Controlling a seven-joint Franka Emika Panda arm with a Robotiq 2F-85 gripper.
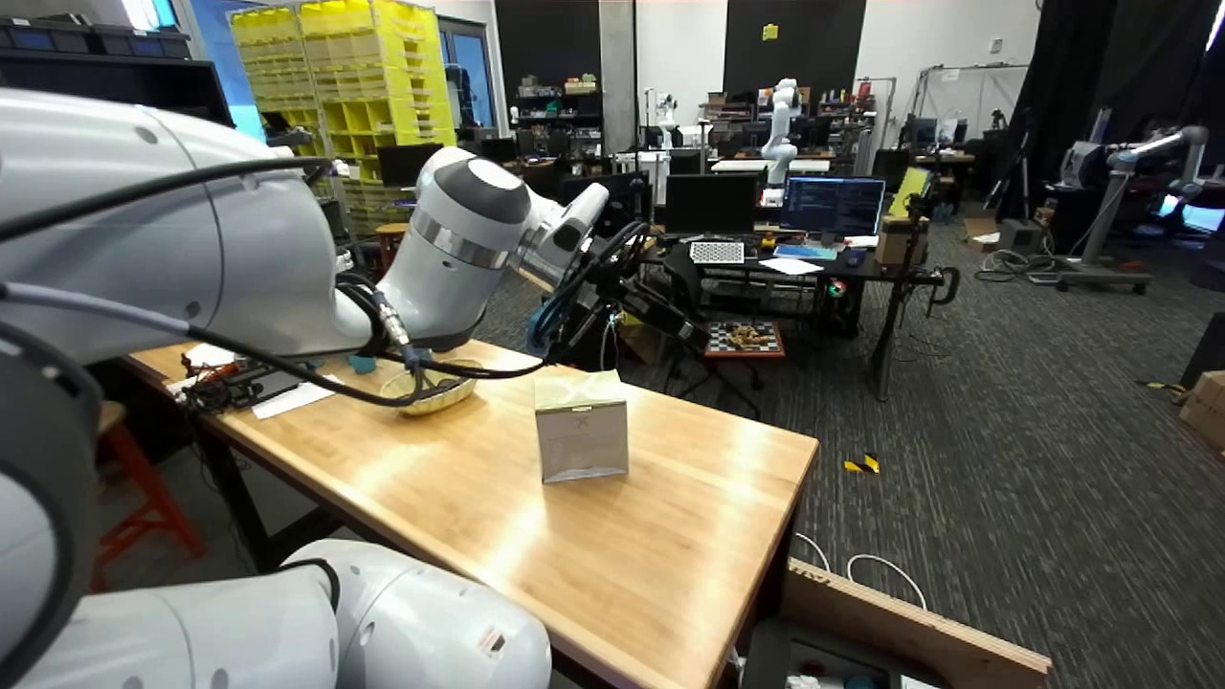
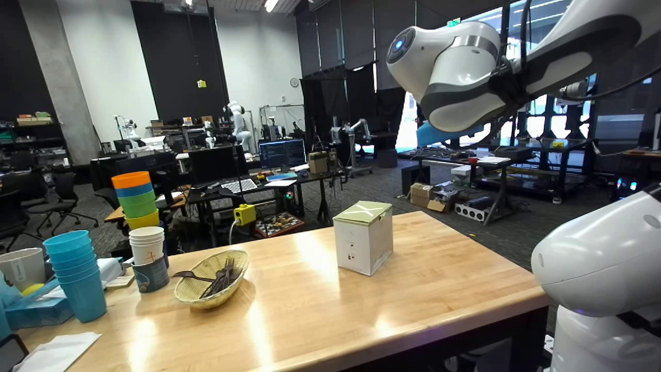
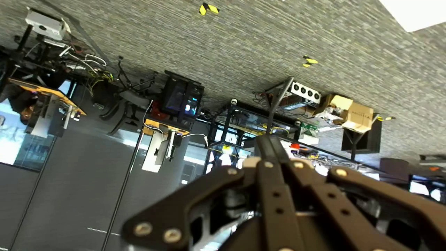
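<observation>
My gripper is held up in the air, angled out beyond the far side of the wooden table. In the wrist view its dark fingers lie close together, and nothing shows between them. A white box with a pale green top stands upright on the table, apart from the gripper. To its left in exterior view 2 is a woven basket holding dark forks and other utensils. The gripper cannot be made out in exterior view 2.
Stacked blue cups, white paper cups and multicoloured cups crowd the table's left end. White napkins lie near its front. Bare tabletop surrounds the box. A desk with monitors stands beyond.
</observation>
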